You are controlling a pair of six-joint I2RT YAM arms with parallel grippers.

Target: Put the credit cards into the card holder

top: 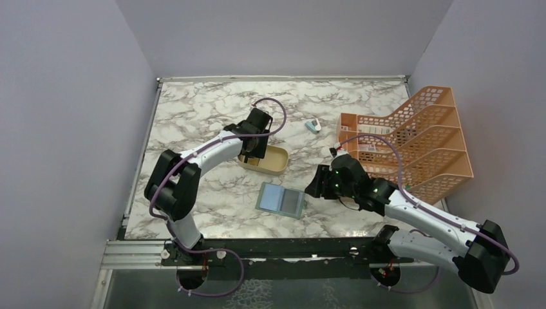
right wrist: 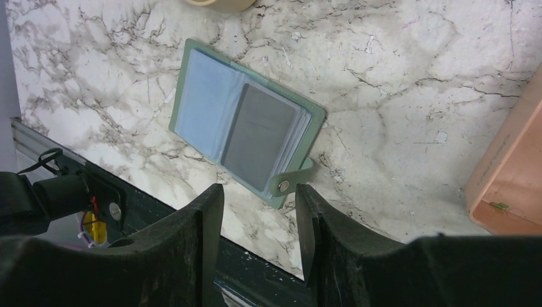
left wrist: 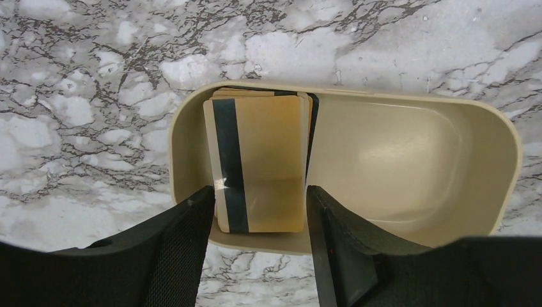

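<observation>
A stack of gold cards (left wrist: 271, 163) with a dark stripe lies in the left end of the cream tray (left wrist: 511, 166). Above the tray my left gripper is open, its fingers on either side of the top card's lower part in the left wrist view, nothing visibly held. The green card holder (right wrist: 255, 121) lies spread open on the table, with clear sleeves and a small snap strap (right wrist: 294, 178). My right gripper hovers near the holder's strap side, its fingers apart with only table and holder showing between them.
An orange slotted rack (top: 418, 138) fills the table's right side, close to the right arm. A small light-blue item (top: 313, 125) lies behind the tray. The back left of the table (top: 193, 109) is clear.
</observation>
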